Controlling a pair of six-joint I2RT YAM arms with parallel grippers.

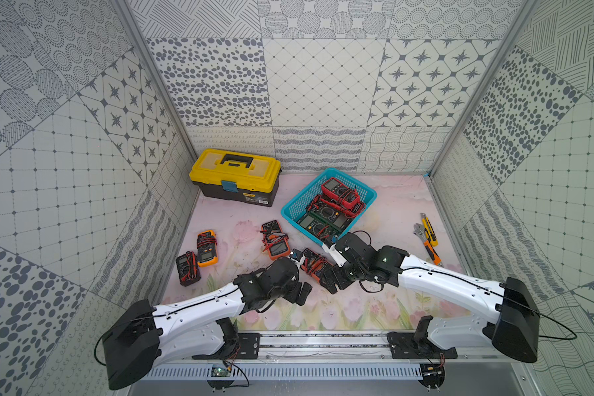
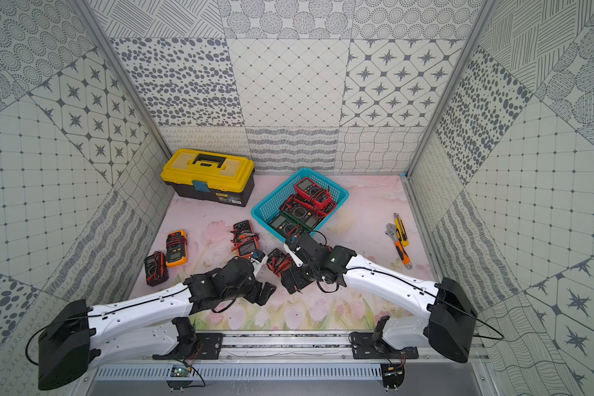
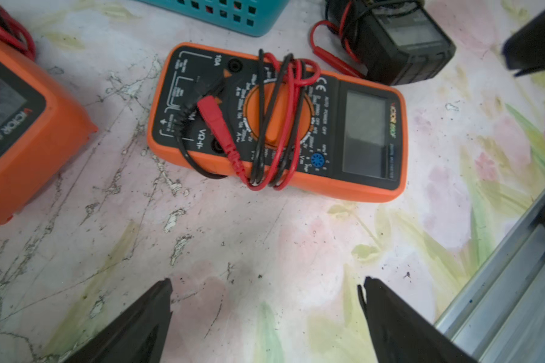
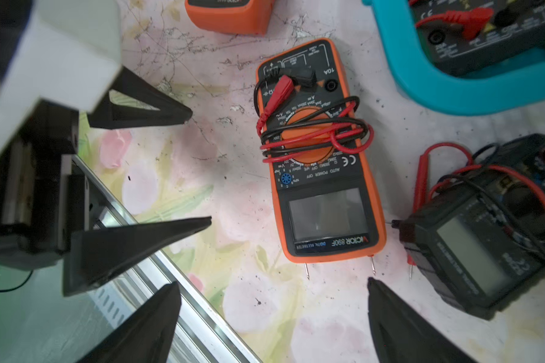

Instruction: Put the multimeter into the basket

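Observation:
An orange-edged multimeter [image 4: 321, 163] with red and black leads wrapped round it lies flat between my two grippers, in front of the blue basket [image 4: 430, 90]. My left gripper is open above bare table on its near side, its fingers empty. My right gripper also stands open and empty, off the screen end of the meter. In the top left view this right gripper [image 1: 334, 280] hides the meter's lower part. A black multimeter [image 4: 484, 242] rests beside the orange one, near the basket, largely hidden by the right arm from above.
Several meters fill the basket [image 1: 295, 212]. Another orange multimeter [image 1: 275, 239] lies left of it. A yellow-orange meter [image 1: 206, 247] and dark meter [image 1: 187, 268] sit farther left, below the toolbox [image 1: 236, 175]. An adjustable wrench [image 1: 431, 250] and a cutter [image 1: 429, 229] lie right.

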